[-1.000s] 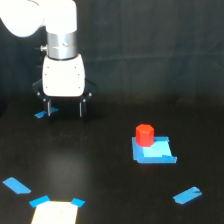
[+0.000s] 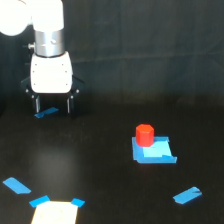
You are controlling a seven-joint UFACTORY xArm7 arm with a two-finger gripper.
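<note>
At the upper left hangs my white gripper (image 2: pixel 54 104), its two dark fingers spread apart with nothing visible between them. It is well away from the red block (image 2: pixel 145 134), over bare table. That block, small and bright red, sits right of centre on the back part of a pale blue square (image 2: pixel 157 152) edged with blue tape. A cream-white square (image 2: pixel 54 213) lies at the front left, cut off by the bottom of the view.
Strips of blue tape mark the dark table: one at the left (image 2: pixel 16 186) and one at the right front (image 2: pixel 187 195). Another blue strip (image 2: pixel 47 113) lies behind the gripper. The middle of the table is clear.
My gripper has shifted a little to the left and remains open. The red block and the squares have not moved.
</note>
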